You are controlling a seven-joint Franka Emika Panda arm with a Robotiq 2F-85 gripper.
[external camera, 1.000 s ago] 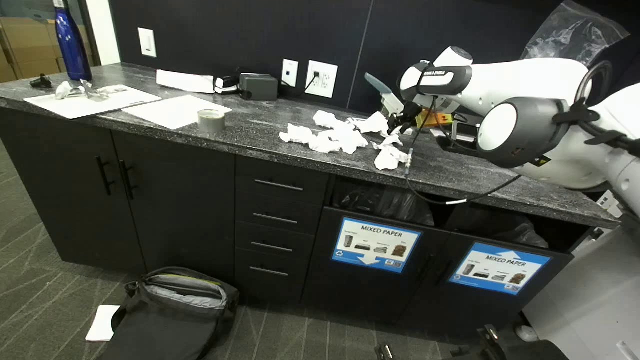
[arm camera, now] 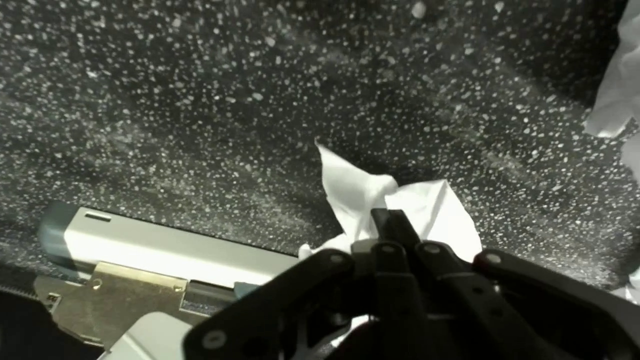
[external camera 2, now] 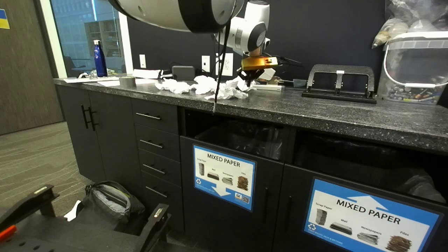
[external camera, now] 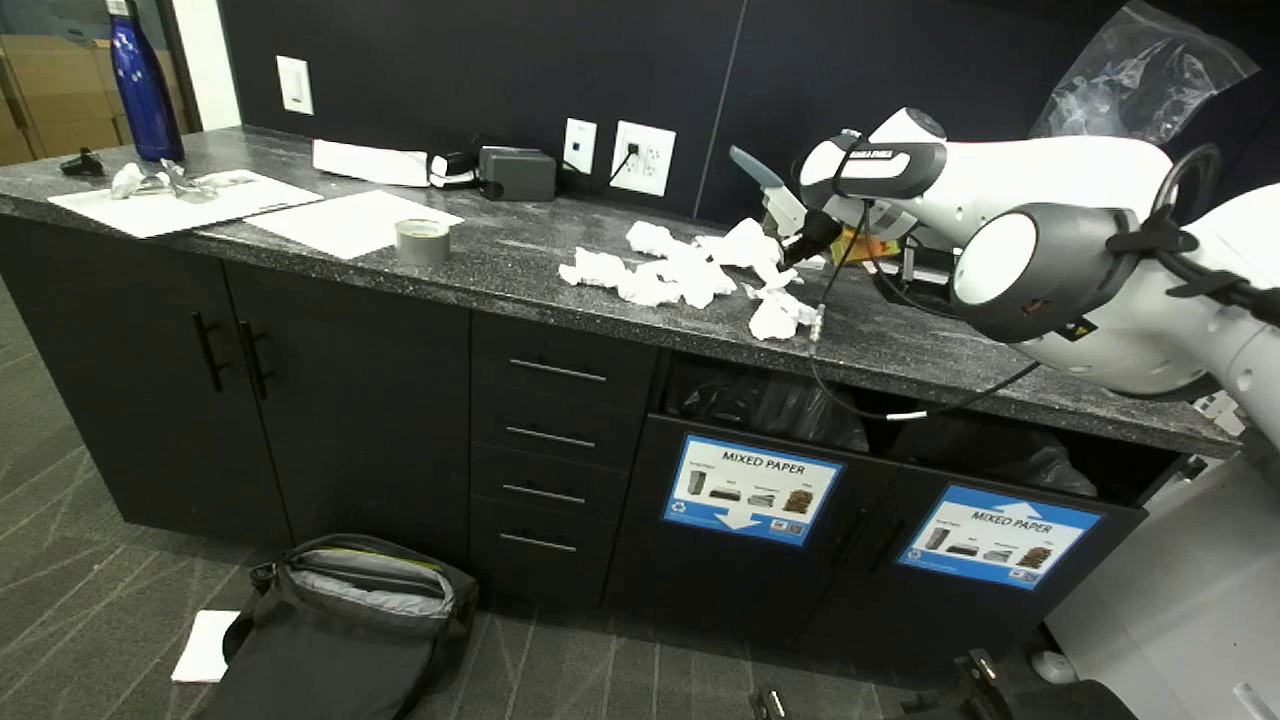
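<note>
My gripper (external camera: 801,250) is low over the counter at the right end of the crumpled white papers (external camera: 684,274). In the wrist view my gripper is shut, its dark fingertips together against a creased piece of white paper (arm camera: 447,219). Paper spreads out on both sides of the tips, with part hidden under the fingers. Whether a fold is pinched between them I cannot tell. From the other side, my gripper (external camera 2: 248,82) appears down among the loose papers (external camera 2: 204,84).
A white and teal stapler (arm camera: 174,249) lies close by the gripper. Along the counter are a tape roll (external camera: 422,241), flat sheets (external camera: 348,223) and a dark box (external camera: 517,174). A hole punch (external camera 2: 339,80) and a clear bucket (external camera 2: 413,67) stand to the right. Bin openings sit below.
The arm has shifted slightly lower, and the gripper's fingers now look closer together. The paper at the gripper has moved a little; the other papers have stayed put.
</note>
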